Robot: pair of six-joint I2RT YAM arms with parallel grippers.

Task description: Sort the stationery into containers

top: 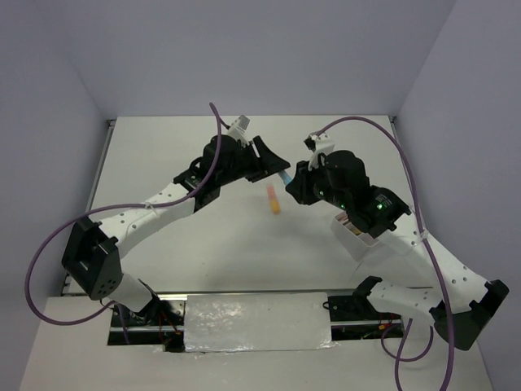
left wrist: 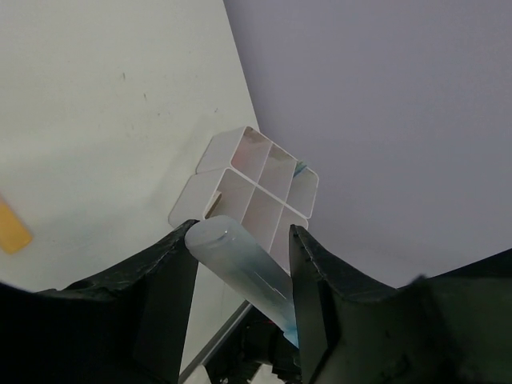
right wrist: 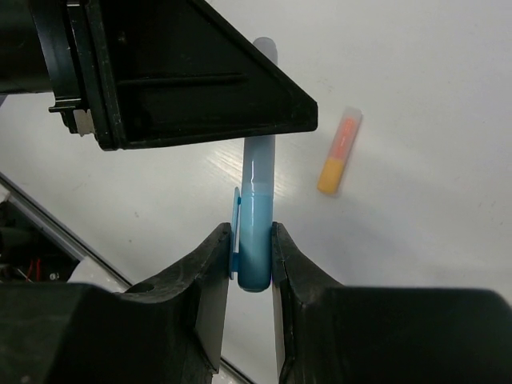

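A blue marker with a translucent pale barrel (top: pixel 285 177) hangs above the table between my two grippers. In the right wrist view my right gripper is shut on the blue capped end (right wrist: pixel 256 240), beside its clip. The left gripper has its fingers either side of the pale end (left wrist: pixel 232 248); whether both touch it is unclear. A pink and orange marker (right wrist: pixel 340 152) lies on the table below. The white divided container (left wrist: pixel 210 152) stands to the right, partly hidden by the right arm in the top view.
Something blue (left wrist: pixel 301 168) shows in one far compartment, and a thin pale piece (left wrist: pixel 214 203) in a nearer one. The left and back of the white table (top: pixel 163 147) are clear. Both arms meet over the middle.
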